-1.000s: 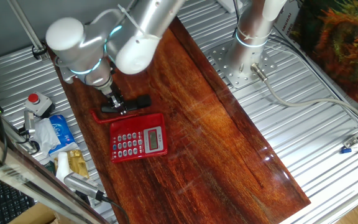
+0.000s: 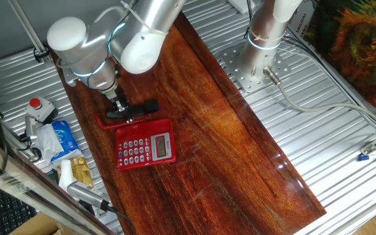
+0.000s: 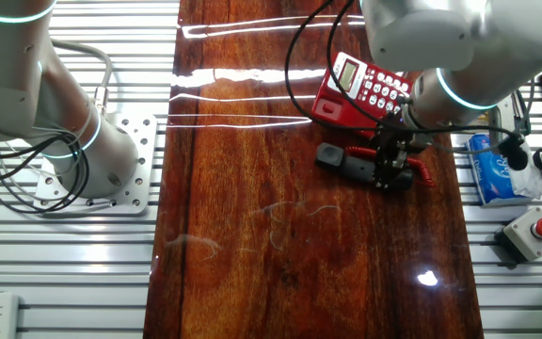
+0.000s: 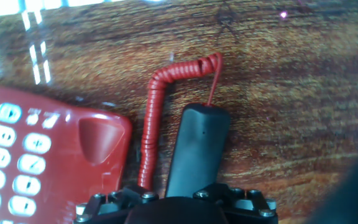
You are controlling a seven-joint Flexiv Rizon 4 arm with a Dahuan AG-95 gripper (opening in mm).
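A red desk phone [image 2: 145,145] with silver keys and a small display rests on the wooden table. Alongside its edge is its black handset [image 3: 363,166], which has a red coiled cord [image 4: 151,124]. My gripper [image 2: 125,116] is at the handset's middle, pointing down, with its fingers around or against it. In the wrist view one end of the handset extends forward from between the dark finger mounts. The fingertips and the far part of the handset are hidden there, so whether the fingers are closed on it does not show. Whether the handset touches the table is unclear.
Bare table [image 2: 220,156] stretches away on the display side of the phone. Beyond the table's edge are a red-topped button box [image 2: 40,109], a blue tissue pack [image 2: 64,140] and a white handheld device [image 2: 83,192]. A robot base [image 2: 256,65] stands on the opposite side.
The upper arm links have shifted slightly left in exterior view 1 since a second ago. Gripper, handset and phone look to be in the same place.
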